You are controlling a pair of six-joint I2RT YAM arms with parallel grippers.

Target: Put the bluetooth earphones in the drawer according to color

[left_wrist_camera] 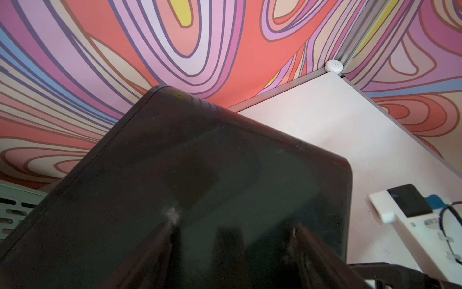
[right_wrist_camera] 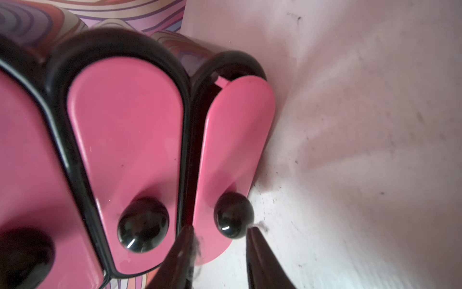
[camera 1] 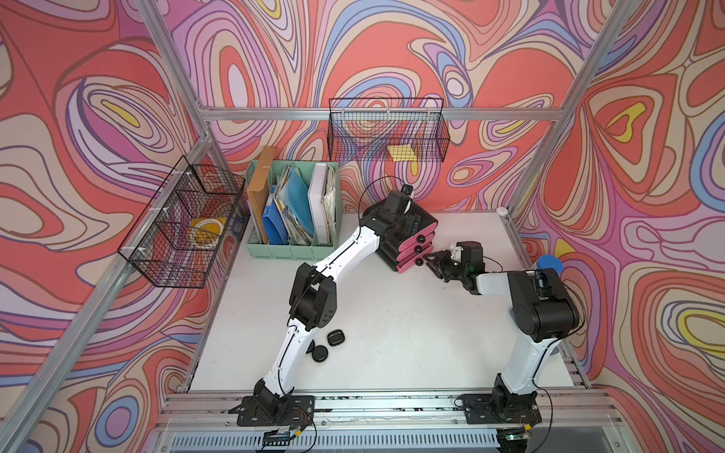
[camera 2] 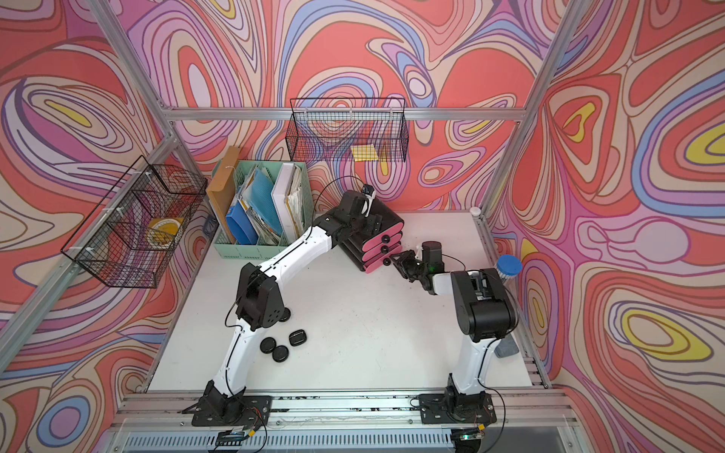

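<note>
The black drawer unit [camera 1: 423,215] with pink fronts stands at the back centre. In the right wrist view its bottom drawer [right_wrist_camera: 235,125] sits slightly out, with a black round knob [right_wrist_camera: 233,214]. My right gripper is just before that knob, its fingers apart with nothing visibly between them. My left gripper is over the unit's black top [left_wrist_camera: 207,159], fingers apart and blurred, holding nothing. Several black earphone cases [camera 2: 297,337] lie at the front left of the table, partly hidden by the left arm.
A green bin [camera 1: 256,249] of folders stands left of the unit. A blue-lidded container [camera 2: 509,265] is at the right edge behind the right arm. The middle front of the white table [camera 1: 400,332] is clear.
</note>
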